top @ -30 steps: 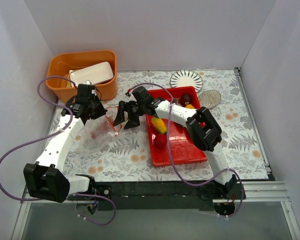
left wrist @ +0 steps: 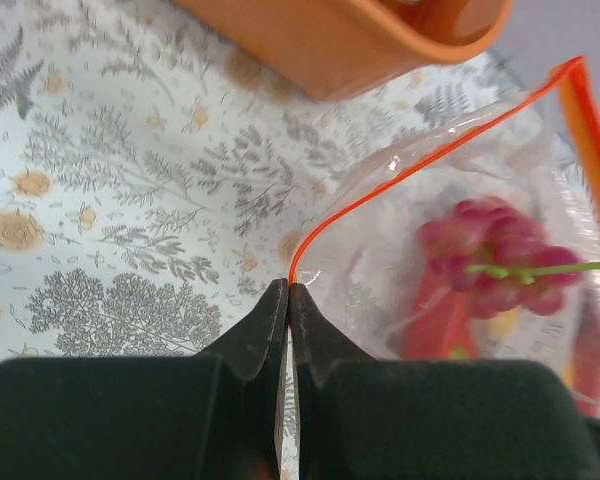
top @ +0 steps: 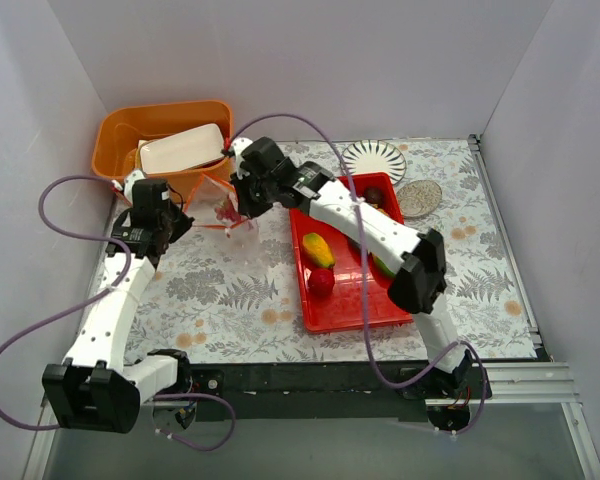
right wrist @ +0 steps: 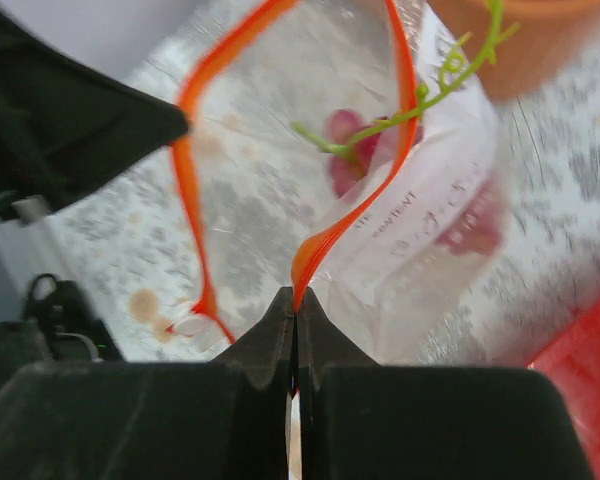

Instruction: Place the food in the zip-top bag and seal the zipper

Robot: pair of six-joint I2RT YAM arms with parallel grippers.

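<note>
The clear zip top bag with an orange rim (top: 212,220) hangs between my two grippers, its mouth spread wide. Pink grapes (left wrist: 490,250) are inside it, and their green stem (right wrist: 445,85) pokes out past the rim. My left gripper is shut on one side of the orange rim. On the other side of the rim, my right gripper is shut too, pinching the orange edge. In the top view, the left gripper stands left of the bag and the right gripper to its right.
An orange bin (top: 110,150) with a white tray (top: 183,150) stands just behind the bag. To the right is a red tray (top: 355,315) with a yellow mango-like fruit (top: 318,250) and a red fruit (top: 321,282). Plates lie behind it. The front-left tabletop is clear.
The right gripper was open beside the rim and has shut on it. Both grippers have since lifted and tilted the bag; its mouth opened from lying flat.
</note>
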